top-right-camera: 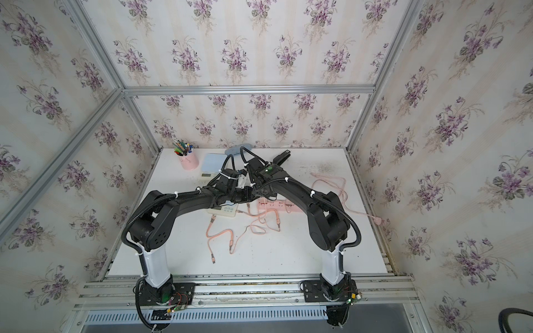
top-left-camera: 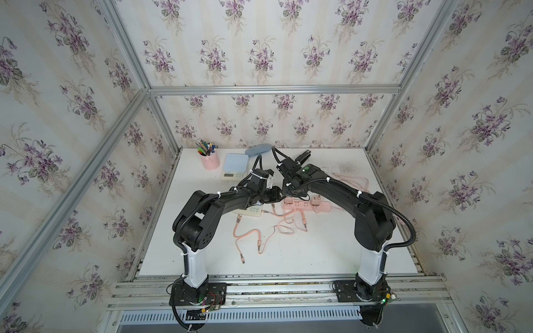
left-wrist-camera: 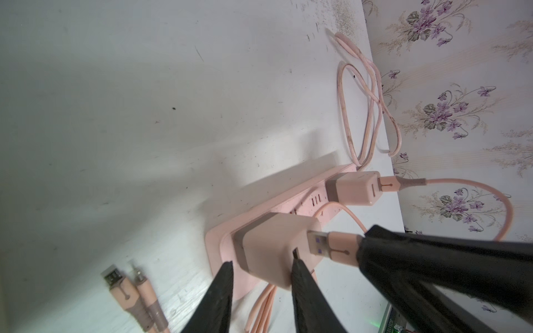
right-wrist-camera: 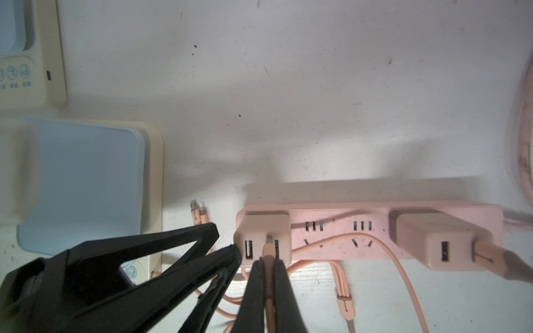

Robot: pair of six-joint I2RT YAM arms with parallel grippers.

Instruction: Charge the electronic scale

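My right gripper is shut on the pink USB plug (left-wrist-camera: 343,247) of a charging cable. The plug's metal end is right at the front face of the pink charger block (left-wrist-camera: 274,241); how deep it sits cannot be told. That block stands in the left end of the pink power strip (right-wrist-camera: 344,208). My left gripper is part open at the block's left side, nothing clearly held. One electronic scale (right-wrist-camera: 83,183), cream with a blue plate, lies left of the strip; a second scale (right-wrist-camera: 41,83) lies behind it.
Another charger block (right-wrist-camera: 438,241) with a cable plugged in stands at the strip's right end. Loose pink cables (top-left-camera: 249,236) spread in front. At the back are a pen cup (top-left-camera: 210,161) and a grey-blue case (top-left-camera: 258,149). Both arms are close together over the strip.
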